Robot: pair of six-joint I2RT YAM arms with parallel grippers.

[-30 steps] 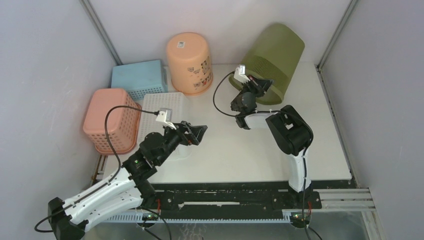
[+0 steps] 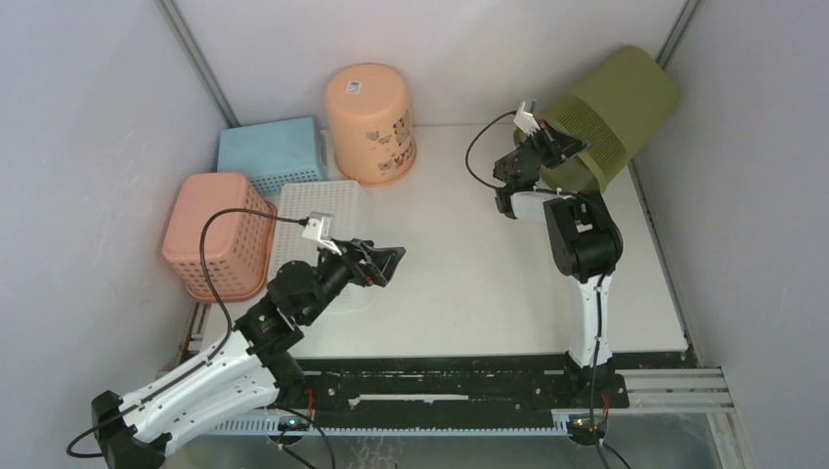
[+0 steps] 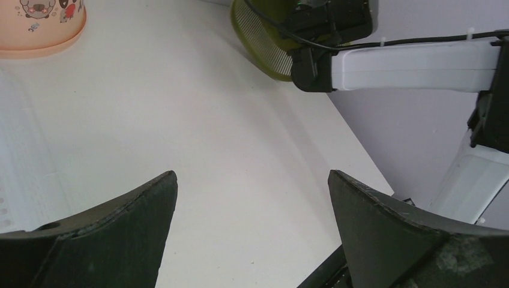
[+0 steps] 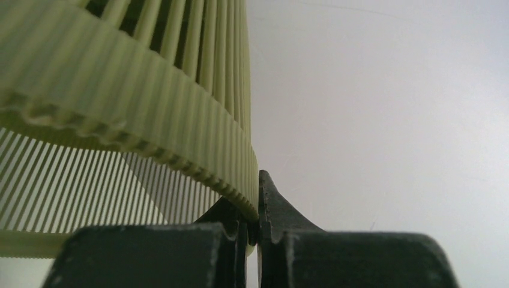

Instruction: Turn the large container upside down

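Observation:
The large olive-green container is tilted at the back right corner in the top view, its closed end toward the walls and its slatted rim toward the table's middle. My right gripper is shut on that rim. In the right wrist view the ribbed rim of the container runs down between the closed fingers. Whether any edge of the container touches the table or wall, I cannot tell. My left gripper is open over the left-middle of the table, with bare table between its fingers.
Other upturned containers line the left and back: an orange bin, a blue basket, a pink basket and a white basket. The right wall stands close to the green container. The table's middle is clear.
My right gripper has carried the green container to the right, toward the right wall, and its closed end has swung further right. The left arm has barely moved.

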